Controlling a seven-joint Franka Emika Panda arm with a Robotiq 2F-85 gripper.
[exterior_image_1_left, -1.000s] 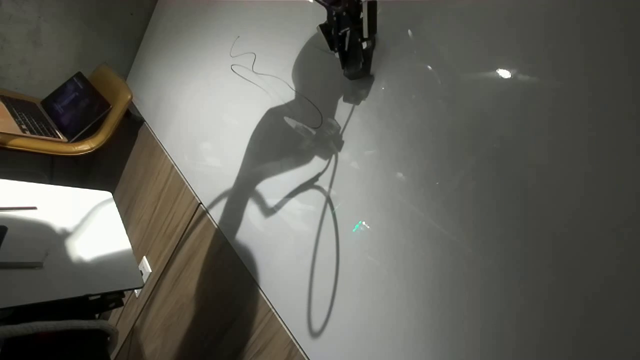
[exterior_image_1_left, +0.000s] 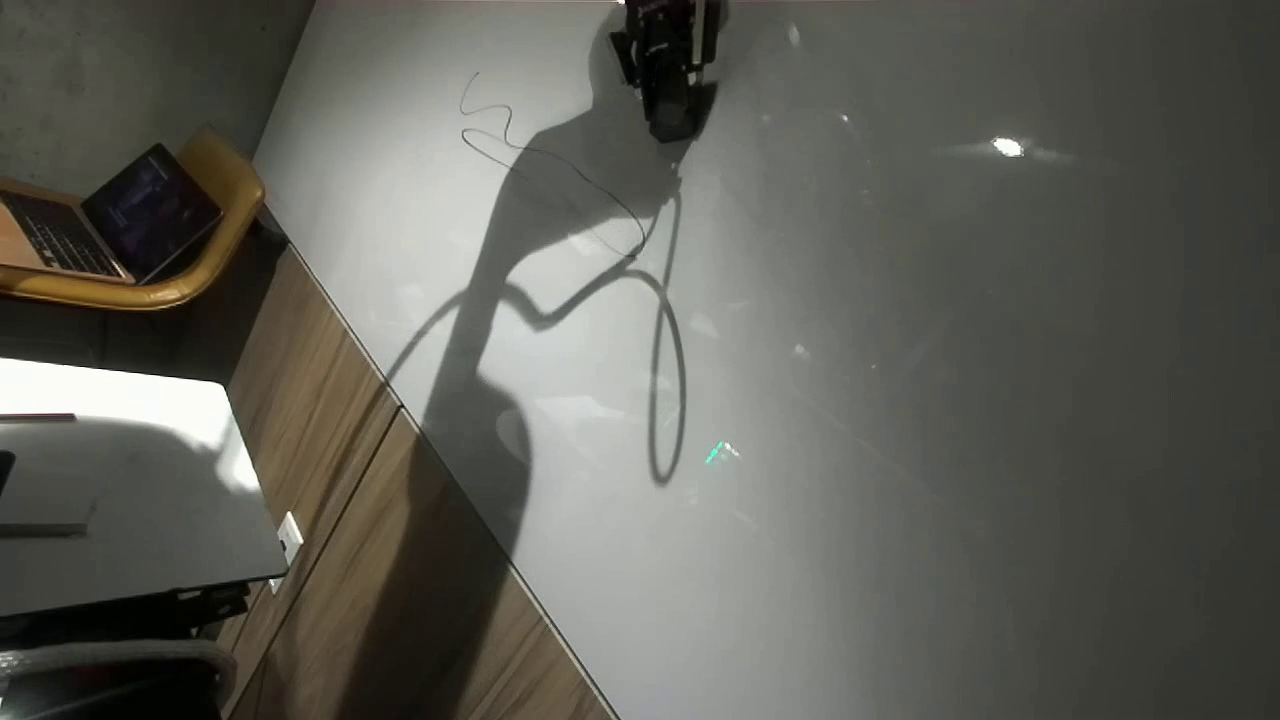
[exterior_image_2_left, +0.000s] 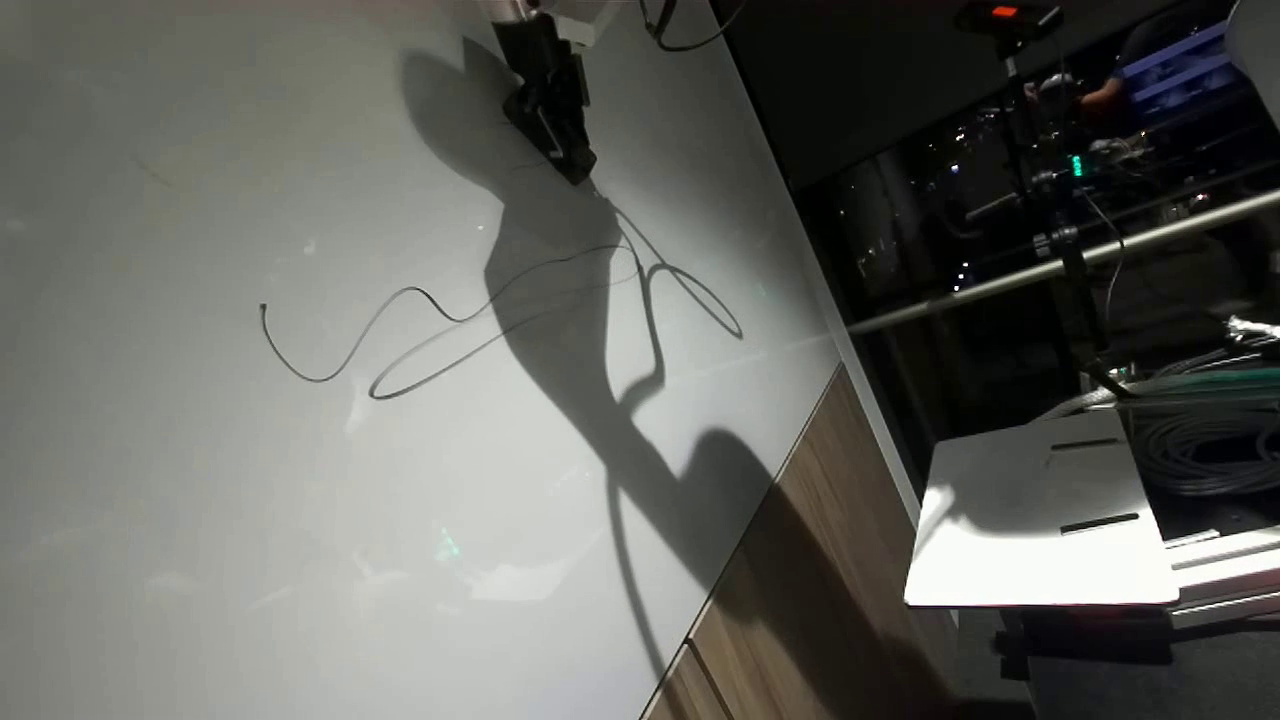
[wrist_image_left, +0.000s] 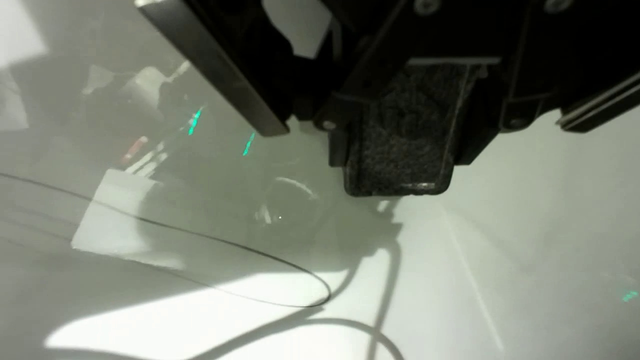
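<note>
My gripper hangs from the top of the wrist view, shut on a dark, rough-textured block (wrist_image_left: 408, 138). One black fingertip (wrist_image_left: 337, 149) shows along the block's left side, with the other at its right. From outside, the gripper (exterior_image_1_left: 678, 102) appears near the top edge of the first view, above the glossy pale tabletop (exterior_image_1_left: 912, 480). In the second view, the gripper (exterior_image_2_left: 576, 156) is at the upper middle. A thin dark cord (exterior_image_2_left: 408, 292) lies in curves on the table, apart from the gripper.
Broad arm shadows and looping cable shadows fall across the table. Wooden panels (exterior_image_1_left: 336, 480) border its edge. Beyond stand a chair (exterior_image_1_left: 234, 198) with a laptop (exterior_image_1_left: 150, 216) and a white side table (exterior_image_1_left: 156, 480). Most of the tabletop is bare.
In the first exterior view, the gripper has shifted slightly left and up. Its shadow has moved upward and the looped cable shadow has become shorter. The cord lies as before.
</note>
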